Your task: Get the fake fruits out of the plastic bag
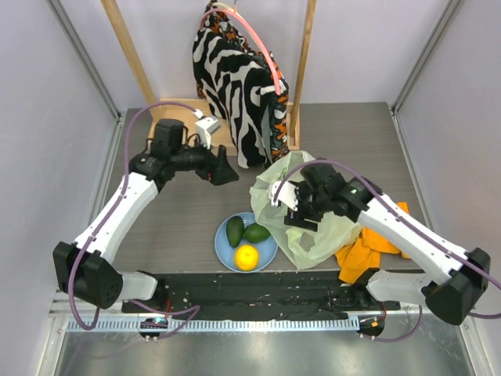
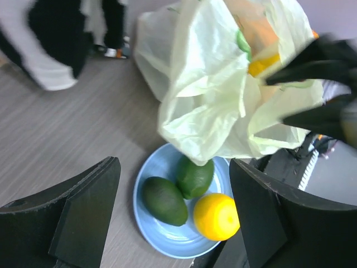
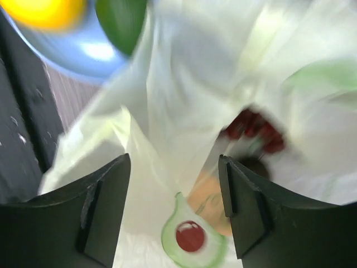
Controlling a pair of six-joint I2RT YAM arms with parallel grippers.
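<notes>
The pale green plastic bag (image 1: 333, 239) lies crumpled right of the blue plate (image 1: 270, 254). On the plate rest two dark green avocado-like fruits (image 1: 235, 232) (image 1: 257, 233) and a yellow-orange fruit (image 1: 246, 258). My right gripper (image 1: 301, 222) is over the bag, fingers apart. Inside the bag, the right wrist view shows blurred dark red fruit (image 3: 254, 130), not gripped, and a tan-orange patch where the orange cloth beneath shows through the plastic. A yellow fruit (image 2: 262, 65) shows through the bag's opening in the left wrist view. Left of the bag, my left gripper (image 1: 225, 171) stands open and empty above the table.
An orange cloth (image 1: 368, 249) lies at the bag's right. Behind, a wooden rack (image 1: 184, 117) carries zebra- and tiger-patterned garments (image 1: 243, 94). Bare table (image 1: 176, 227) extends left of the plate.
</notes>
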